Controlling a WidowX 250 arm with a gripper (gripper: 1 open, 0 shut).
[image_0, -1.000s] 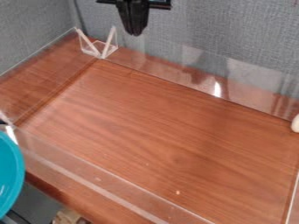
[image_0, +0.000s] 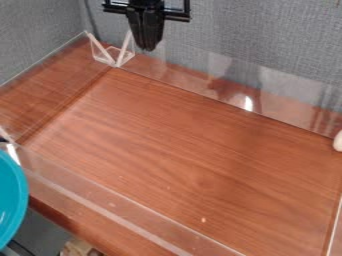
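My black gripper (image_0: 147, 36) hangs at the top of the view, near the back wall above the tray's back left corner. It is shut, with nothing visible between its fingers. Below it spreads the wooden floor (image_0: 187, 160) inside clear low walls, bare apart from small specks.
A cyan round object (image_0: 8, 200) is cut off at the left front. A pale object (image_0: 337, 142) sits at the right edge. White brackets (image_0: 112, 52) stand at the back left corner. Grey padded walls (image_0: 254, 45) close off the back and left. The middle floor is clear.
My gripper has shifted slightly to the left and down or up by very little. The rest looks the same.
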